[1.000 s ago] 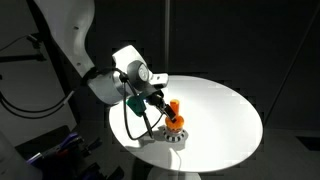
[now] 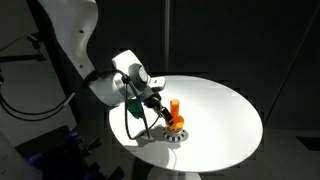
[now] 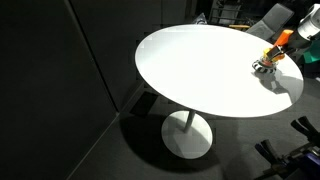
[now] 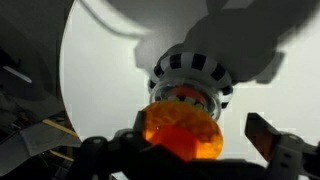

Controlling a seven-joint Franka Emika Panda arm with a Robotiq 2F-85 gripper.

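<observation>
An orange object (image 4: pixel 185 128) with a redder upright part stands on a shiny metallic piece (image 4: pixel 187 90). Beneath is a round base (image 4: pixel 193 65) patterned in black and white. In exterior view 1 the redder part (image 2: pixel 175 107) rises above a rounder, yellow-orange part (image 2: pixel 176 124), near the front of the white table. My gripper is open, its black fingers on either side of the orange object in the wrist view. Contact on either side cannot be made out. In exterior view 2 the stack (image 3: pixel 265 65) is at the table's right, with the gripper partly out of frame.
The white oval table (image 2: pixel 215 105) is bare around the stack, with wide free room toward its far side. Its edge (image 4: pixel 62 70) shows at the left in the wrist view. Dark floor and a dark wall surround it.
The arm and gripper have shifted slightly downward in exterior view 1. The orange stack stays in about the same place on the table.
</observation>
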